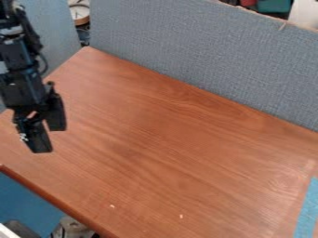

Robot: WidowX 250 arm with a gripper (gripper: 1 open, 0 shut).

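Observation:
My black gripper point(37, 130) hangs over the left part of the wooden table, its fingertips pointing down. It is small and dark in this view, and whether its fingers are open or shut is hard to tell. No object shows in front of it on the table.
A grey padded wall point(199, 56) runs along the back of the table, another along the left behind the arm. A blue surface point(32, 200) lies below the front left edge. The tabletop is clear.

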